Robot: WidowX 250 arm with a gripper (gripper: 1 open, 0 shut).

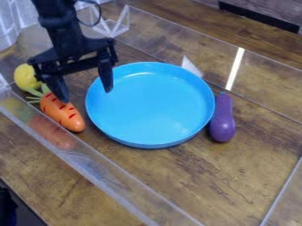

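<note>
My black gripper (76, 81) hangs open at the upper left, just above the green top of an orange toy carrot (62, 113), which lies on the wooden table left of a blue round plate (151, 104). Nothing shows held between its fingers. A purple toy eggplant (222, 118) lies just right of the plate, and a yellow object (25, 78), partly hidden, sits at the left behind the carrot.
Clear plastic walls border the work area along the lower left and the right. Bare wooden table (200, 185) shows in front of the plate and to its right.
</note>
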